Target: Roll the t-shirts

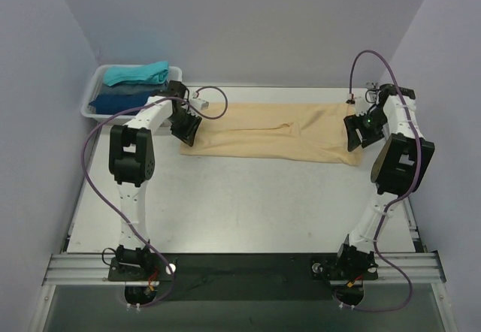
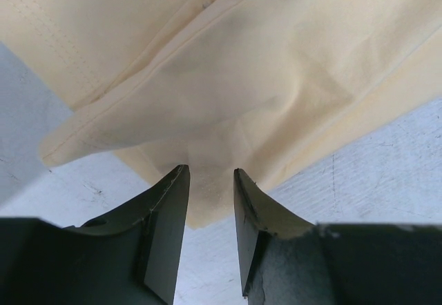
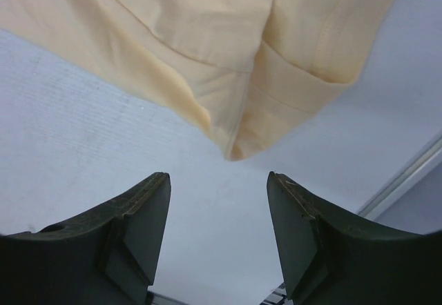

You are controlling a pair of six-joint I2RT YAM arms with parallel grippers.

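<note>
A cream t-shirt (image 1: 255, 145) lies spread as a wide folded strip along the back of the table. Over its left end, my left gripper is part open, with the tips just above the cloth and nothing visibly pinched between them. At the opposite end, my right gripper stands wide open near the front corner of the fabric. In the right wrist view the folded corner of the shirt (image 3: 238, 112) lies ahead of the fingertips, and only bare table shows between them.
At the back left a white bin (image 1: 92, 95) holds folded cloths, a teal one (image 1: 139, 73) on top and a dark blue one (image 1: 113, 104) below. The table's front and middle (image 1: 255, 212) are clear. Grey walls stand close on both sides.
</note>
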